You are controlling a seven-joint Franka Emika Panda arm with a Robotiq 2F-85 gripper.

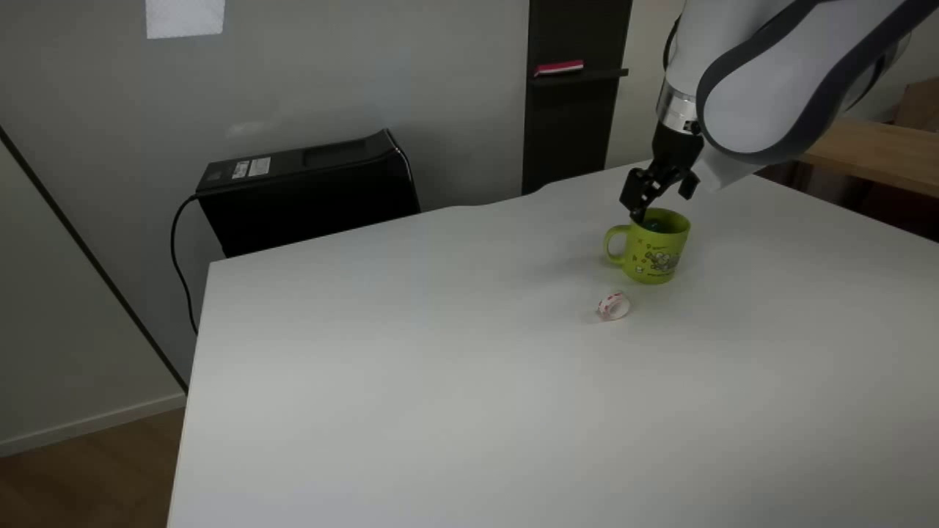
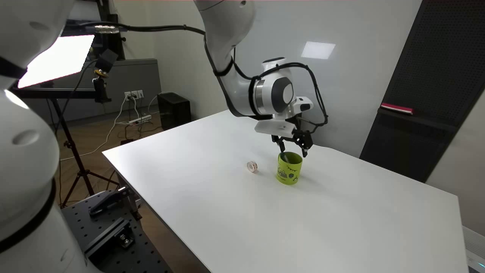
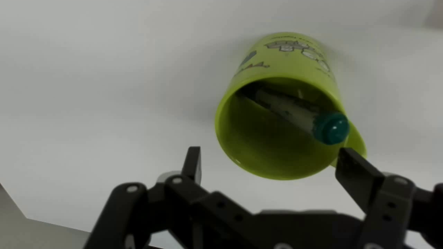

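Note:
A lime-green mug (image 1: 658,255) with printed figures stands upright on the white table, its handle toward the left in exterior view 1. Inside it leans a marker (image 3: 290,108) with a teal end (image 3: 331,128) close to the rim on the handle side. My gripper is open, its fingers wide apart and nothing between them. In exterior view 2 the gripper (image 2: 292,149) hangs just above and behind the mug (image 2: 289,169). One fingertip lies near the handle side of the rim; whether it touches cannot be told.
A small roll of white and red tape (image 1: 614,306) lies on the table in front of the mug. The rest of the white tabletop (image 1: 396,378) is bare. Beyond its far edge stands a black box-shaped device (image 1: 308,189).

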